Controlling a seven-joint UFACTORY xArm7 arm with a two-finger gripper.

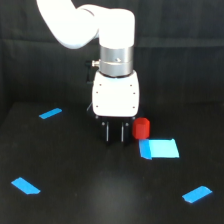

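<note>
Near the middle of the camera view, my gripper points down close to the dark table, under the white arm. Its two fingers stand fairly near each other with a narrow dark gap between them. Whether something dark sits in that gap cannot be made out. Just right of the fingers is a small red object, outside the fingers and upright on the table. To its lower right lies a flat light-cyan square, with a blue strip along its left edge.
Blue tape marks lie at the back left, front left and front right of the black table. The front middle of the table looks clear. A dark curtain hangs behind.
</note>
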